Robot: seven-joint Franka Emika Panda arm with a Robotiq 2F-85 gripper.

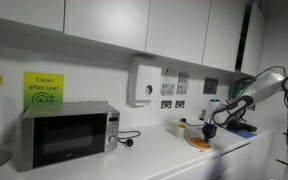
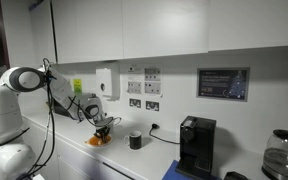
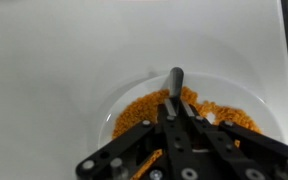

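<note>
A pale plate bears a spread of small orange grains; it appears as an orange disc on the counter in both exterior views. A dark grey spoon-like handle rises between my fingers in the wrist view. My gripper is shut on this handle, above the grains. The lower end of the utensil is hidden by the fingers. From outside, the gripper shows low at the plate's edge, on the side of the arm.
A mug stands close to the plate, with a black coffee machine and a glass kettle farther along. The microwave is well apart. Counter between microwave and plate is mostly clear. Cupboards hang overhead.
</note>
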